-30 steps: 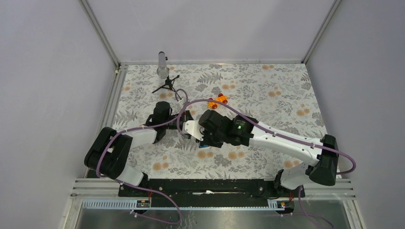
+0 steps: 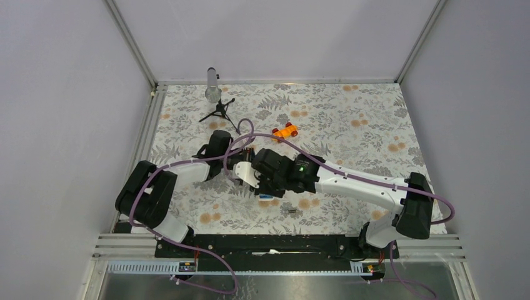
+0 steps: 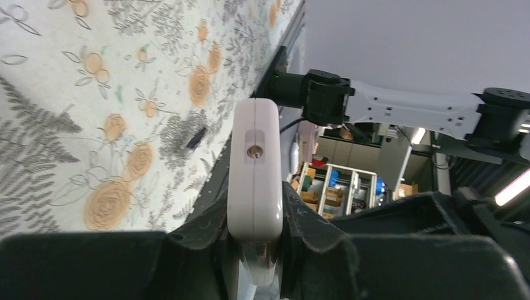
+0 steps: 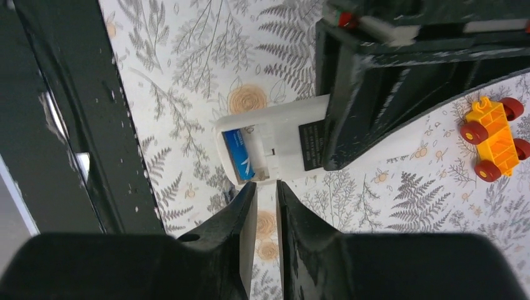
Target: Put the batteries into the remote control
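The white remote control is clamped by my left gripper, its end pointing up in the left wrist view. In the right wrist view its battery compartment faces me: a blue battery [image 4: 239, 154] lies at the outer side, and the space beside it is empty. My right gripper hovers at the compartment's edge, part open, with nothing visible between its fingers. A small dark object [image 2: 292, 211], perhaps a battery, lies on the cloth; the left wrist view shows a blurred dark object [image 3: 196, 138] there too.
A yellow toy car with red wheels [image 4: 495, 139] sits on the cloth beyond the grippers. Farther back stands a small black tripod [image 2: 219, 110]. The right side of the table [image 2: 375, 137] is clear.
My right arm has shifted slightly left and down in the top view. The small dark object now lies on the cloth where bare cloth showed before. The left arm has shifted slightly.
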